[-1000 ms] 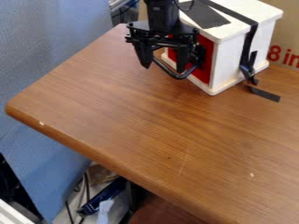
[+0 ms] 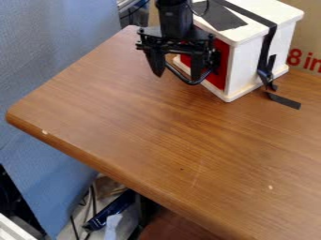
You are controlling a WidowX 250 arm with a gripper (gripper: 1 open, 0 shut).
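Observation:
My black gripper (image 2: pixel 178 67) hangs at the top centre, over the back of the wooden table, in front of a white box (image 2: pixel 251 37) with a red front panel (image 2: pixel 221 71). A dark bar or handle crosses near the fingers at the panel; whether the fingers hold it I cannot tell. Black straps run over the box and down its right side.
The wooden table (image 2: pixel 150 150) is bare in the front and left. A blue padded surface (image 2: pixel 44 84) lies beyond its left edge, and a cardboard box (image 2: pixel 305 47) stands behind at the right.

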